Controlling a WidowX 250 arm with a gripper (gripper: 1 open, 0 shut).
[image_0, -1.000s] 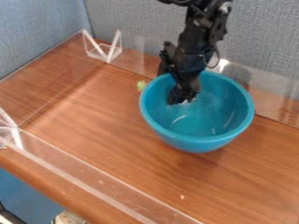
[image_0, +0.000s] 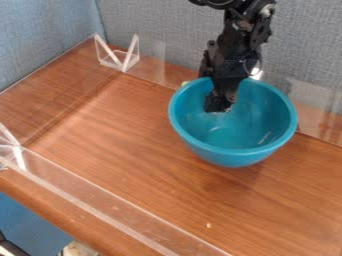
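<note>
A large teal plastic bowl (image_0: 238, 135) sits on the right half of the wooden table. The black arm comes down from the top, and its gripper (image_0: 219, 98) reaches into the bowl at the rear left, by the rim. Its fingers are dark and overlap each other; whether they hold the rim or anything else is not clear.
Clear acrylic brackets (image_0: 118, 53) stand at the back left, and low clear edging runs along the table. Grey padded walls rise at the back and left. The wood left of the bowl and in front of it is clear.
The gripper and bowl have shifted right over the last second. A small yellowish object seen left of the bowl a second ago is now mostly hidden behind it.
</note>
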